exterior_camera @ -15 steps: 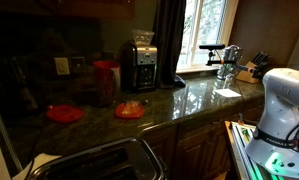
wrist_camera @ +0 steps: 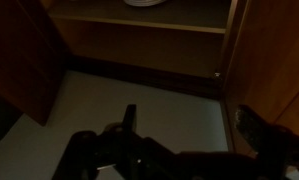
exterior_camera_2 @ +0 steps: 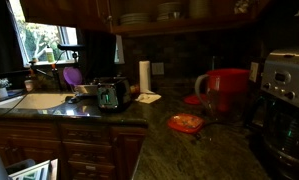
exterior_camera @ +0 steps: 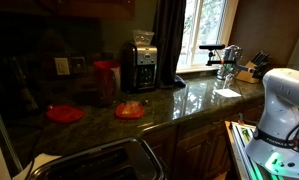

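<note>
Dark fingers spread well apart frame my gripper in the wrist view, and nothing shows between them. It faces an open cabinet with a wooden shelf [wrist_camera: 179, 48], where part of a white dish [wrist_camera: 144, 2] is visible at the top. The white robot arm [exterior_camera: 279, 115] stands at the right of exterior view 1. On the counter are two red plates, one at the left [exterior_camera: 64, 113] and one nearer the middle [exterior_camera: 129, 110] with something small on it. A red pitcher [exterior_camera_2: 227, 88] stands behind.
A coffee maker [exterior_camera: 144, 66] stands against the back wall. A toaster [exterior_camera_2: 114, 94], paper towel roll [exterior_camera_2: 144, 77] and sink [exterior_camera_2: 39, 101] line the other counter. The dark toaster with a bright rim [exterior_camera: 147, 155] fills the near foreground of exterior view 1. Counter between toaster and plate has a paper towel roll and a white sheet on it.
</note>
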